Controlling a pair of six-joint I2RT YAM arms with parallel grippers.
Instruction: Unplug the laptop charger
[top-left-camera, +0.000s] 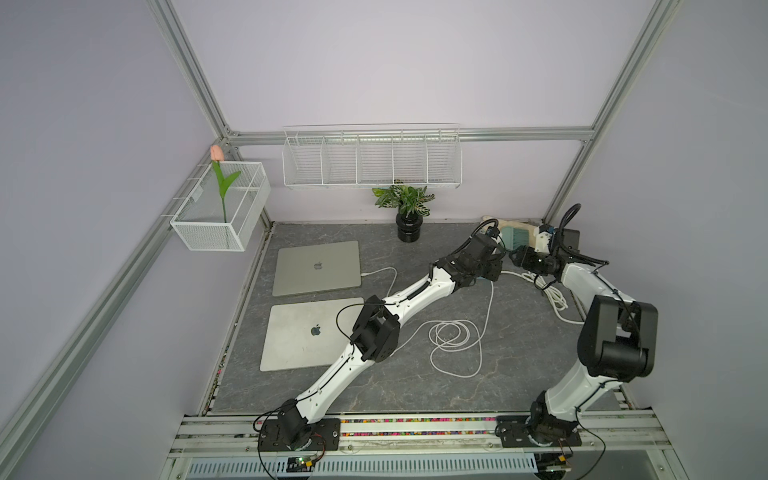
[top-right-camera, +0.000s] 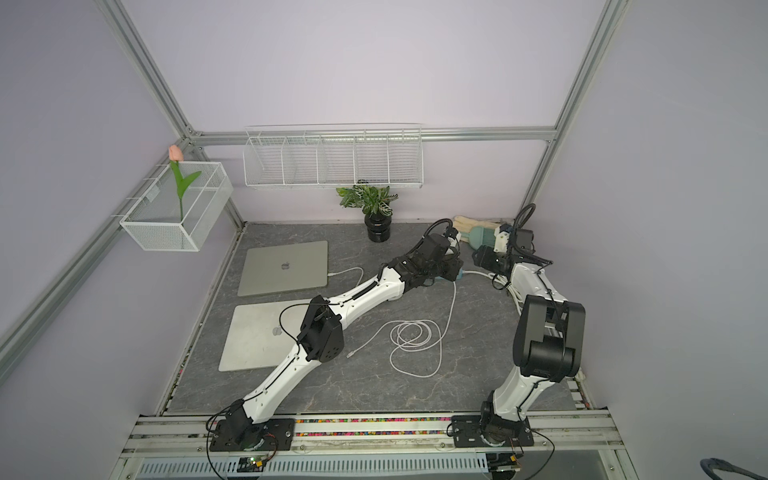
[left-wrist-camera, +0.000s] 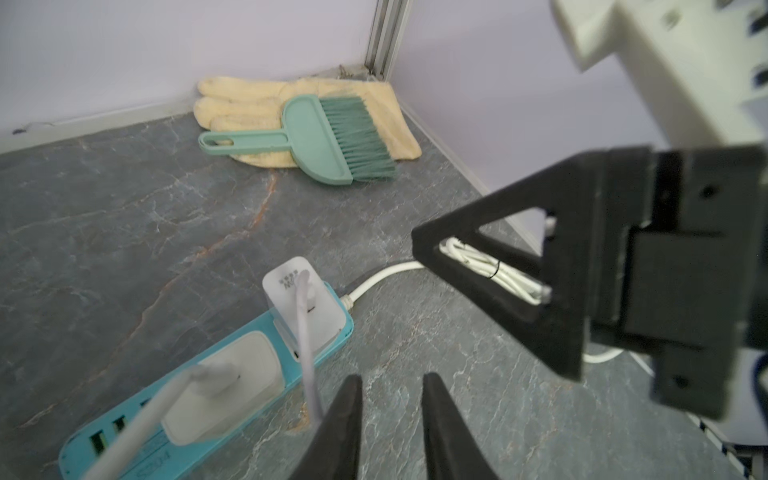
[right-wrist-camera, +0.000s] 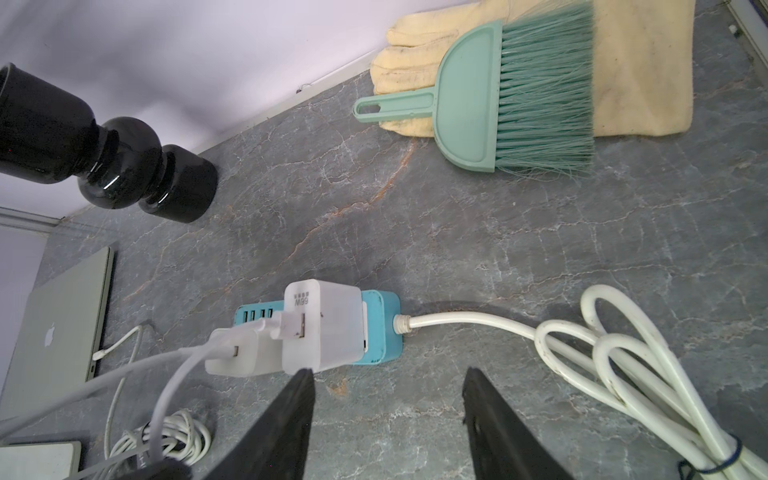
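Two white chargers sit plugged into a teal power strip (right-wrist-camera: 387, 328), each with a white cable. The upright charger (right-wrist-camera: 340, 324) is at the strip's right end, and the flatter charger (left-wrist-camera: 232, 392) is beside it on the left. My left gripper is part open just in front of the right end of the strip, nothing between its fingers. Right of the strip my right gripper stands open and empty, apart from both chargers. A grey laptop (top-left-camera: 317, 268) and a silver laptop (top-left-camera: 312, 336) lie closed at the left; the grey one has a cable plugged in.
A coiled white cable (top-left-camera: 453, 336) lies on the front middle of the table. Behind the strip are a dustpan with brush (right-wrist-camera: 472, 96) and beige gloves (right-wrist-camera: 640, 72). A thick coiled cord (right-wrist-camera: 592, 360) lies to the right. A potted plant (top-left-camera: 409, 228) stands at the back.
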